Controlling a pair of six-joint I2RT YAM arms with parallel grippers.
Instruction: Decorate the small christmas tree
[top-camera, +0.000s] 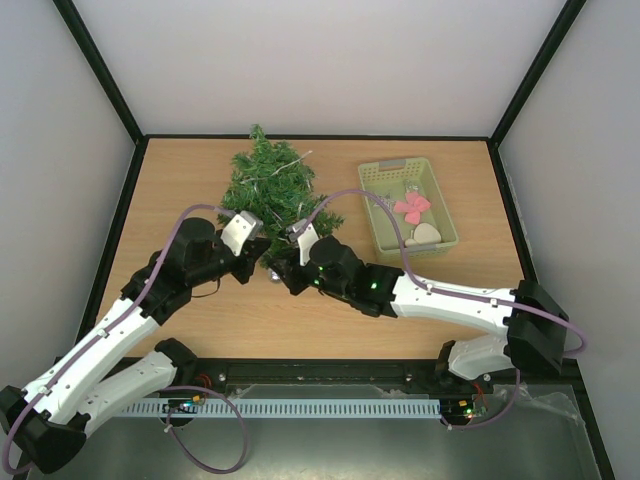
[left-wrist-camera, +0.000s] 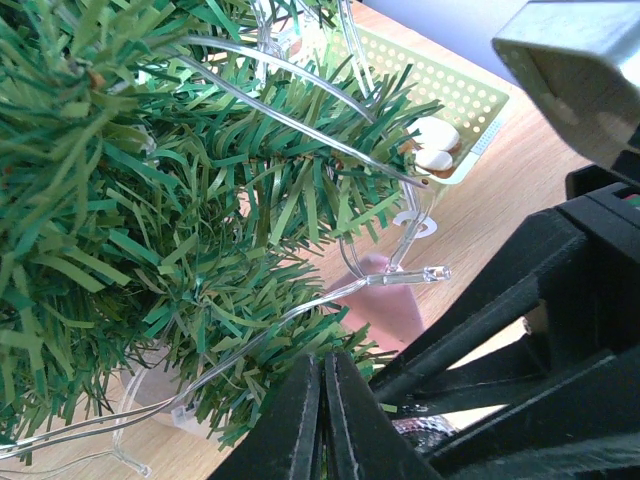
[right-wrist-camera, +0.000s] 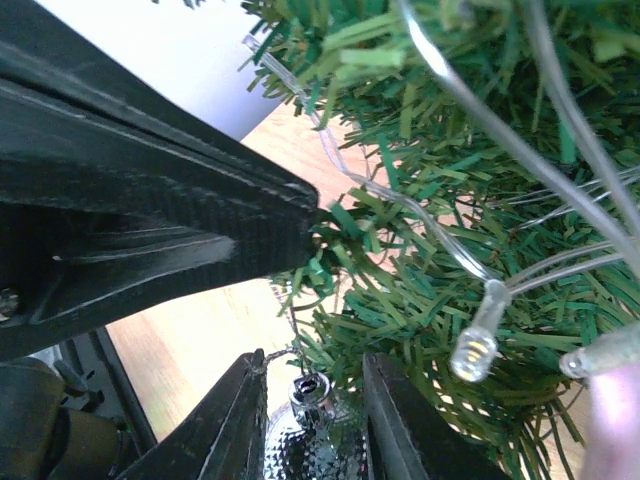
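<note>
The green tree stands at the back, left of centre. A shiny silver ball hangs by a thin silver cord below a branch tip. My left gripper has its tips pressed together at that branch tip, and the right wrist view shows needles emerging there. Around the ball, without closing on it, my right gripper has one finger on each side. A pink ornament hangs on the tree near a clear light wire. Foliage hides the cord's upper loop.
A pale green basket on the right holds a pink bow and a whitish round ornament. Clear light wires run through the branches. Bare wood lies in front of the tree.
</note>
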